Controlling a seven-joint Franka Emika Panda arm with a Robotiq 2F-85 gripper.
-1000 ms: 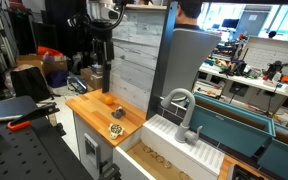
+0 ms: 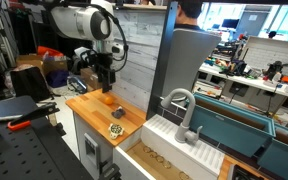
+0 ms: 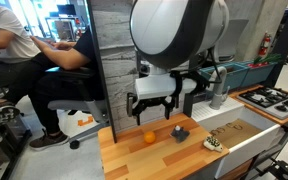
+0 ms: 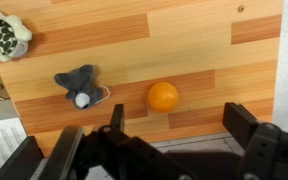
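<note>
On the wooden counter [image 2: 134, 117] lies a small orange ball [image 4: 163, 97], near the middle of the wrist view. Beside it sits a dark grey soft toy [image 4: 77, 76] with a pale round part and a thin string. A white toy with a brown-and-green patterned back [image 4: 6, 35] is at the wrist view's upper left corner. My gripper [image 3: 151, 112] hangs above the counter, pointing down over the area of the ball. Its fingers are spread wide with only air between them, and it touches none of the toys.
A sink [image 2: 174, 165] with a grey faucet [image 2: 182, 108] adjoins the counter. A grey plank wall [image 2: 136, 65] rises behind. People sit at a desk in the background. Bare wood surrounds the ball.
Over the last second my gripper has come down toward the counter, still above the ball. The toys on the counter have not moved.
</note>
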